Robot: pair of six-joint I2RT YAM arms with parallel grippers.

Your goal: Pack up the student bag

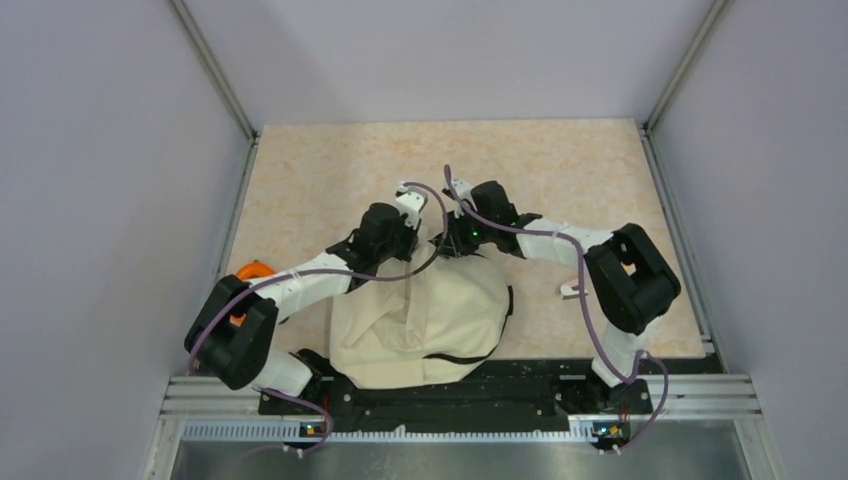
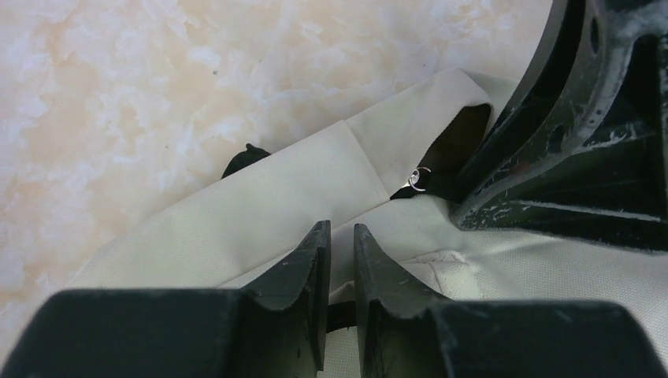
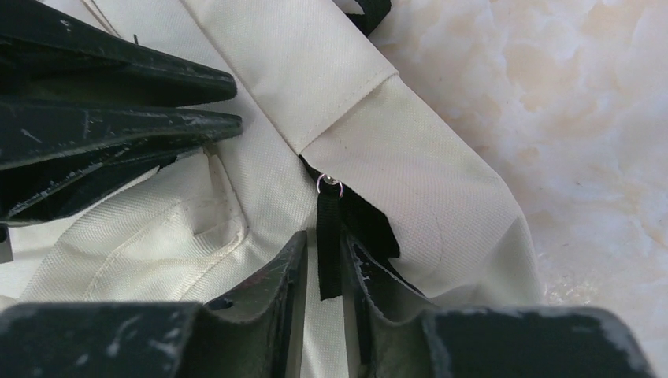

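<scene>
The cream fabric bag [image 1: 440, 310] lies at the front middle of the table. Along its top edge, a black zipper pull strap [image 3: 329, 276] hangs from a small metal ring. My right gripper stands part open, its fingertips on either side of this strap with gaps showing. My left gripper is over the bag's upper part, to the left of the right one. Its fingers are close together with a narrow gap; bag cloth and a black band [image 2: 341, 315] show there. Whether they pinch any cloth cannot be made out.
An orange object [image 1: 255, 270] sits at the left edge, partly behind the left arm. A small white item [image 1: 572, 291] lies to the right of the bag. Bare table [image 1: 340, 150] stretches behind both grippers. The two grippers are close together.
</scene>
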